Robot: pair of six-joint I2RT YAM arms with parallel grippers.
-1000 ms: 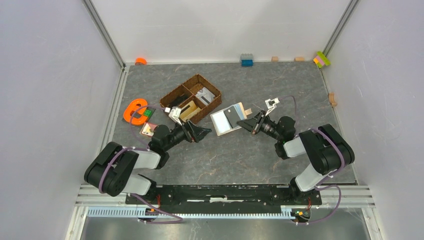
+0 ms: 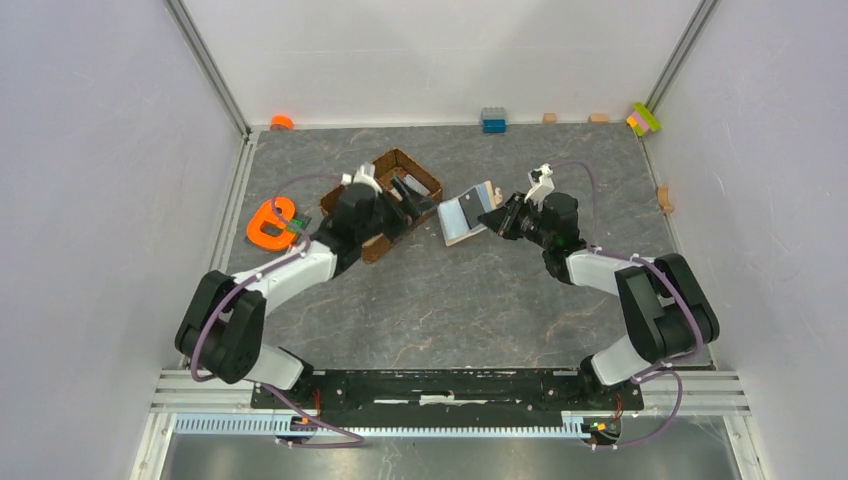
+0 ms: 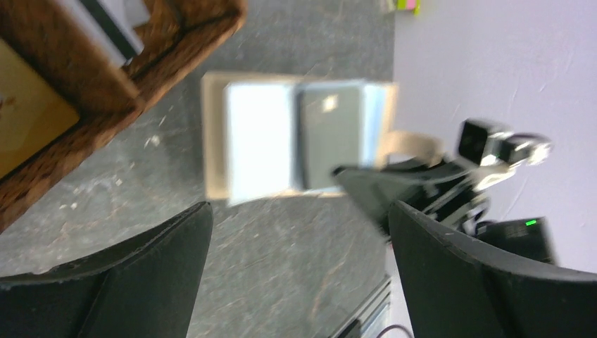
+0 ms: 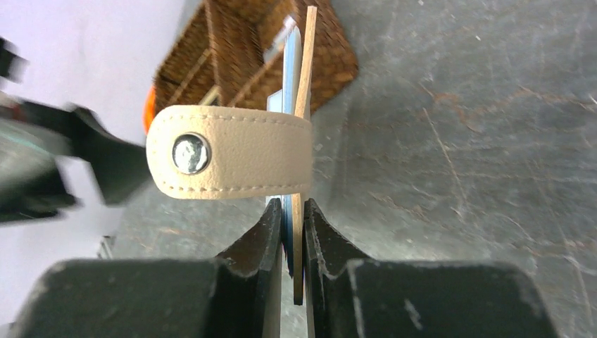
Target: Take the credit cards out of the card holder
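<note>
The beige card holder (image 4: 243, 151), with a snap-button strap, is clamped at its edge by my right gripper, which is shut on it. Seen from above, the holder hangs over the mid-table with its inner side up, showing a white card (image 2: 455, 221) and a dark grey card (image 2: 473, 208). In the left wrist view the white card (image 3: 259, 137) and the grey card (image 3: 329, 130) lie beyond my left fingers. My left gripper is open with nothing between its fingers; from above it is blurred, left of the holder and over the basket.
A brown woven basket (image 2: 393, 156) with compartments stands under and behind the left arm. An orange object (image 2: 262, 228) lies to its left. Blocks (image 2: 493, 122) line the back edge. The front middle of the table is clear.
My left gripper has moved up and right, towards the holder and across the basket. The right gripper has shifted slightly with the holder, carrying it a little right and back.
</note>
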